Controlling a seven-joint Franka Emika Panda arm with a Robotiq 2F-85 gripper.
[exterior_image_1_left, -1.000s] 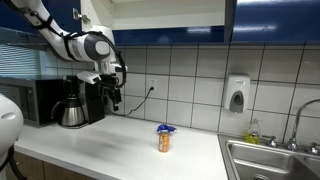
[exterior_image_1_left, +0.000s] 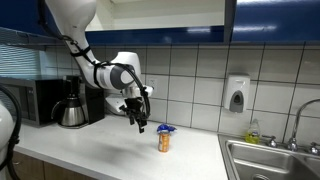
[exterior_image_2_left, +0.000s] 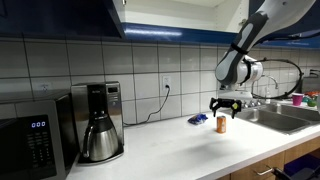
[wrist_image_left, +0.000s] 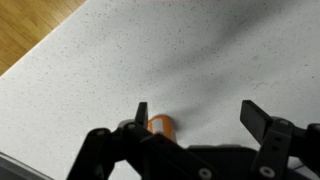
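On the white counter (exterior_image_1_left: 110, 150) stands an upright orange-and-white cup or can (exterior_image_1_left: 163, 141). Just behind it lies a small blue object (exterior_image_1_left: 165, 127), too small to make out. My gripper (exterior_image_1_left: 139, 119) hangs above the counter, to the left of the orange item in exterior view 1. Seen from the wrist, the two dark fingers (wrist_image_left: 258, 116) are wide apart with bare counter between them, and the orange item (wrist_image_left: 161, 126) shows beside the left finger, partly hidden by the gripper body.
A coffee maker (exterior_image_2_left: 99, 122) and a microwave (exterior_image_2_left: 30, 126) stand at one end of the counter. The sink (exterior_image_1_left: 262, 160) lies at the other, near a soap bottle (exterior_image_1_left: 254, 130). A dispenser (exterior_image_1_left: 236, 93) hangs on the tiled wall. The counter's middle is clear.
The arm has come down and to the right, bringing my gripper nearer the counter and the orange item. The orange item and the blue object stay where they were.
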